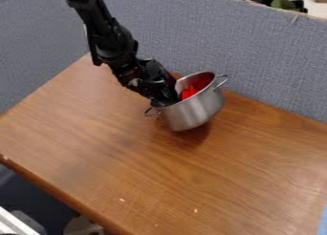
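Observation:
A steel pot [190, 111] with two loop handles stands tilted on the wooden table [128, 172], toward the back. Something red [190, 90] shows inside it. My black gripper [161, 96] reaches down at the pot's left side, its tips at or inside the rim; the fingertips are too dark and hidden to tell whether they are open or shut, or what is between them.
A grey padded wall [255, 67] runs along the back and left of the table, close behind the pot. The front and right of the table are clear.

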